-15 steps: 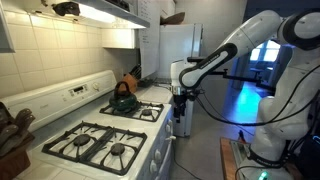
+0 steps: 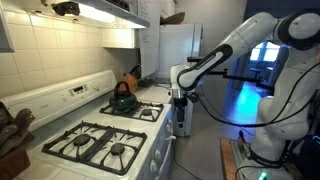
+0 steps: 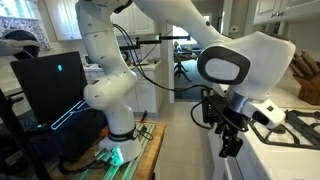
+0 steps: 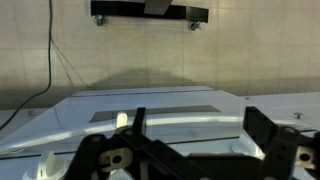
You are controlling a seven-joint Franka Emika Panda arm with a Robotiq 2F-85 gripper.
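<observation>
My gripper (image 2: pixel 181 100) hangs at the front edge of the white stove (image 2: pixel 65 118), toward its far end. Seen from the other side, the gripper (image 3: pixel 229 145) points down beside the stove front. Looking down in the wrist view, the gripper is open, its dark fingers wide apart with nothing held between them. A pale bar, apparently the oven handle (image 4: pixel 185 121), runs across beneath the fingers. Whether they touch it cannot be told. A dark green pot (image 2: pixel 123 104) sits on a back burner.
Black grates (image 2: pixel 95 145) cover the stove top. Utensils in a holder (image 2: pixel 15 130) stand at the near left. A refrigerator (image 2: pixel 180 50) is at the back. Open tiled floor (image 4: pixel 120 65) lies in front of the stove, with a cable (image 4: pixel 48 60) hanging at one side.
</observation>
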